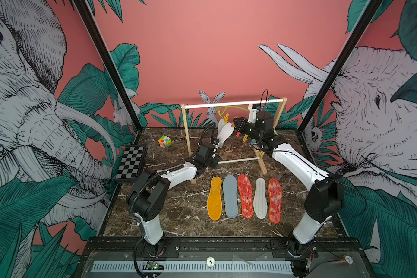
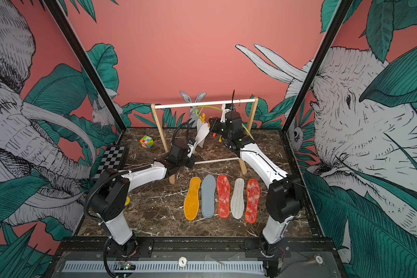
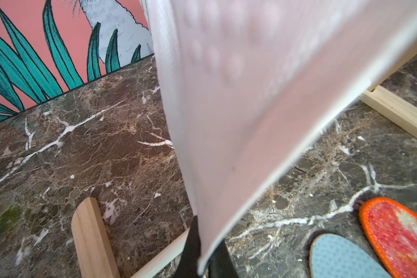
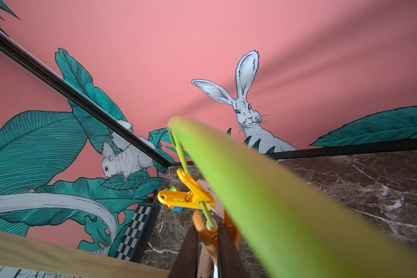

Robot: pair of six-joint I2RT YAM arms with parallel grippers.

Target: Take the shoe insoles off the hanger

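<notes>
A white insole hangs from the green hanger on the wooden rack. My left gripper is shut on the insole's lower tip, which fills much of the left wrist view. My right gripper is shut on an orange clip on the hanger's thin lower bar, just below a yellow clip. The hanger's green arm runs blurred across the right wrist view.
Five insoles lie in a row at the front: yellow, grey-blue, red, white, red. A puzzle cube and checkerboard sit at left.
</notes>
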